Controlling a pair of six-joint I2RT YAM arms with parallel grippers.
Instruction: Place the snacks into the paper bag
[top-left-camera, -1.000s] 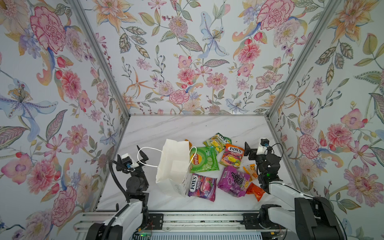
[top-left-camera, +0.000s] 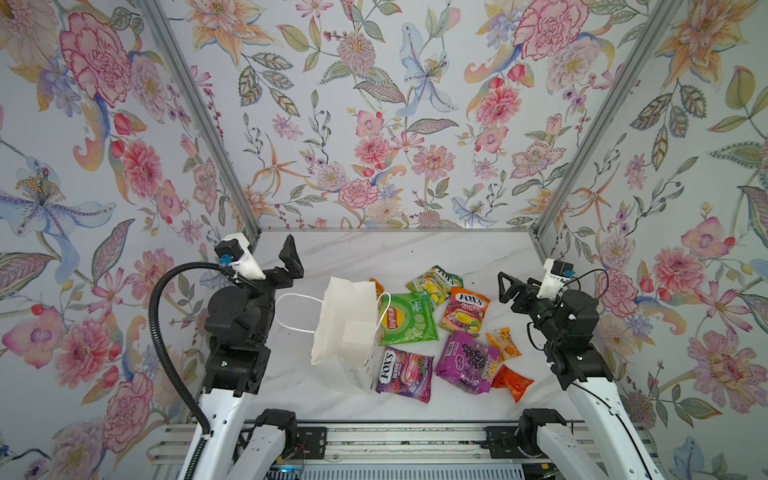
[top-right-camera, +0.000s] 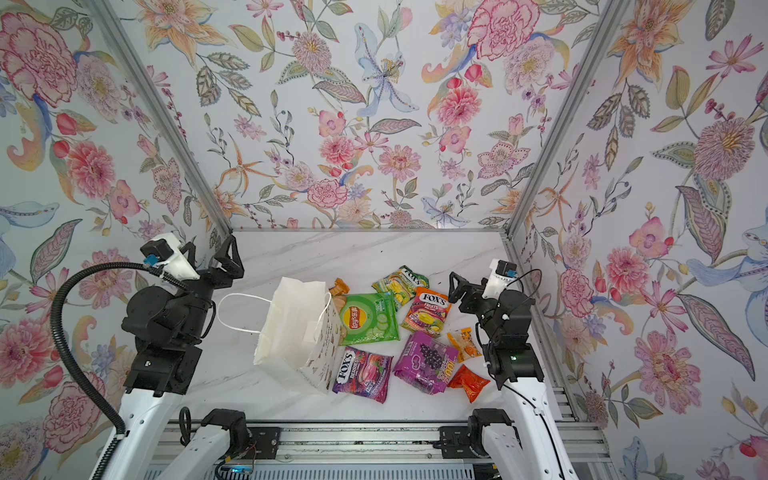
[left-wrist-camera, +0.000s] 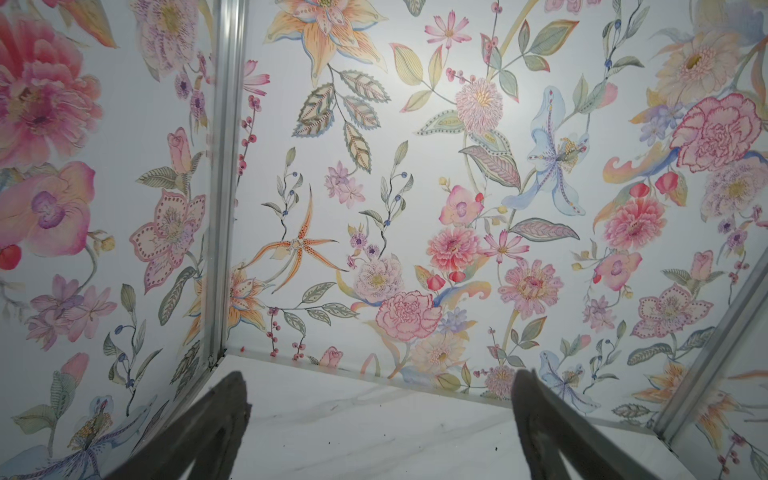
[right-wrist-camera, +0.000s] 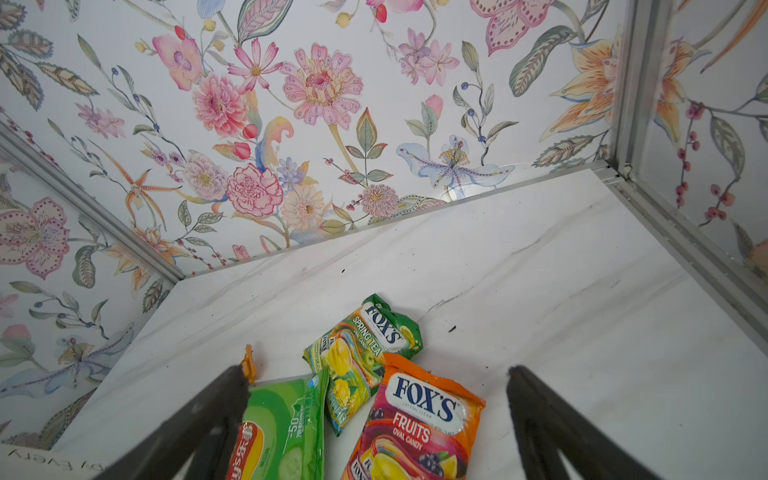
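Note:
An open white paper bag (top-left-camera: 344, 320) with rope handles stands left of centre. Right of it lie a green Lay's pack (top-left-camera: 409, 318), yellow-green Fox's Spring Tea (right-wrist-camera: 352, 352), orange Fox's Fruits (right-wrist-camera: 416, 416), a purple Fox's pack (top-left-camera: 404, 376), a purple grape pack (top-left-camera: 468, 364) and small orange packs (top-left-camera: 510, 384). My left gripper (top-left-camera: 281, 257) is raised open and empty, left of and above the bag; its wrist view shows only wall and back table. My right gripper (top-left-camera: 509, 288) is open and empty, above the table right of the Fox's Fruits pack.
Floral walls with metal rails enclose the marble table (top-left-camera: 392, 248) at back and sides. The back strip of the table is clear, as is the back right corner. The bag's handle (top-left-camera: 292, 324) sticks out toward the left arm.
My left arm has risen considerably from low beside the bag. My right arm has shifted slightly, rising and moving rightward from a second ago. The bag and snacks look unchanged.

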